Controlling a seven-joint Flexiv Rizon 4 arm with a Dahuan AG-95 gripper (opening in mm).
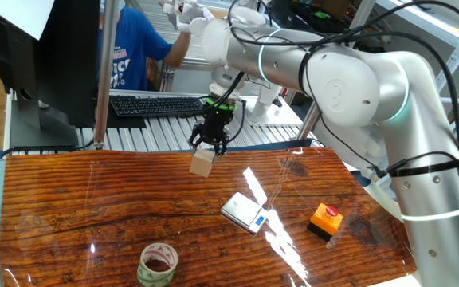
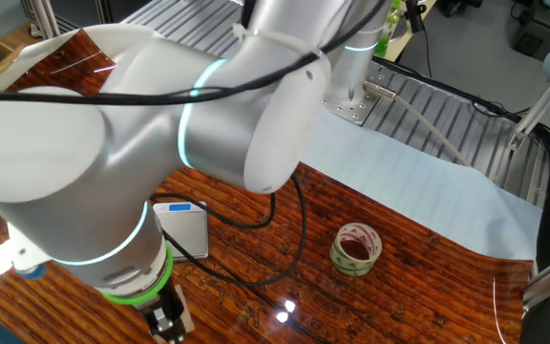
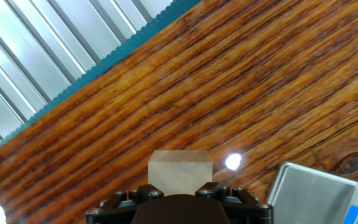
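A pale tan block (image 1: 202,163) is in the grasp of my gripper (image 1: 206,148), near the table's far edge in exterior view 1. In the wrist view the block (image 3: 180,173) sits between the fingertips of my gripper, which is shut on it. Wood grain shows all around it there, and it seems to hang above the table. A silver scale (image 1: 245,212) with a small blue display lies nearer the table's middle; in the wrist view the scale (image 3: 312,196) is at lower right, apart from the block. Exterior view 2 shows the gripper below the arm.
A tape roll (image 1: 158,264) stands near the front of the wooden table (image 1: 78,215). An orange box with a red button (image 1: 325,221) is to the right of the scale. Beyond the far edge are a keyboard (image 1: 156,105) and a monitor. The table's left side is clear.
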